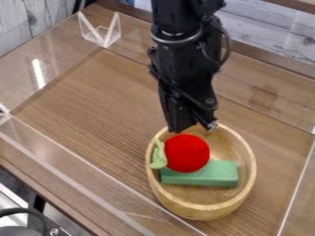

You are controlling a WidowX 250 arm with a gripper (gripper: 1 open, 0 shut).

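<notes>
My black gripper [185,121] hangs over the back part of a round tan bowl [207,207] at the right. Nothing shows between its fingers, and it looks shut. In the bowl, just below the fingertips, a red ball [187,153] sits against a green block [216,173]. A pale green piece [159,156] stands at the ball's left side.
A small clear plastic piece [101,29] stands at the back left of the wooden table [87,111]. The table's left and middle are otherwise clear. A dark object lies at the lower left edge.
</notes>
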